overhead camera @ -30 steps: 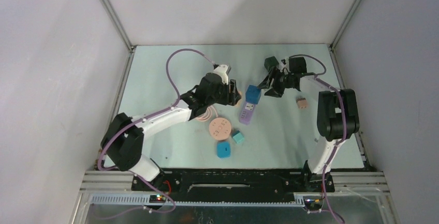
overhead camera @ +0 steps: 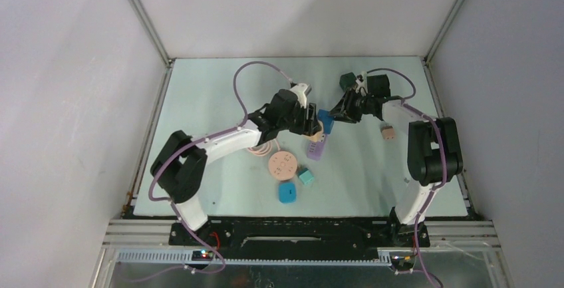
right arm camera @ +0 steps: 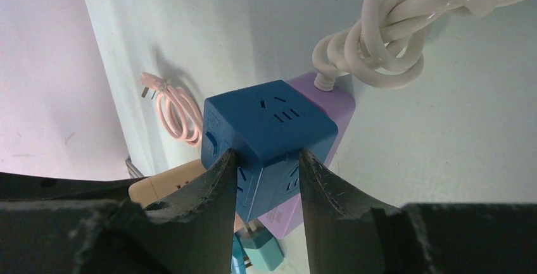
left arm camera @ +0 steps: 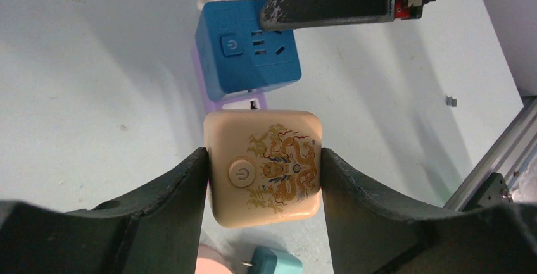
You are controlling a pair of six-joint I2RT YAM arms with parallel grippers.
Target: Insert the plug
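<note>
My left gripper is shut on a peach cube plug [left arm camera: 266, 160] with a power button and dragon print, held just in front of a blue cube plug [left arm camera: 247, 59]. That blue plug sits on a purple power strip [overhead camera: 316, 147], whose white coiled cable [right arm camera: 386, 40] runs off behind it. My right gripper has its fingertips on either side of the blue cube's near corner; in the left wrist view a finger touches its top.
A pink round socket [overhead camera: 282, 166], a teal cube [overhead camera: 306, 176], a blue block [overhead camera: 286, 192] and a pink coiled cord [right arm camera: 177, 109] lie nearby. A dark cube [overhead camera: 348, 80] and a small pink cube [overhead camera: 388, 133] are at the right.
The left arm has moved right with the peach plug, toward the purple strip and blue cube. The right gripper has closed in around the blue cube.
</note>
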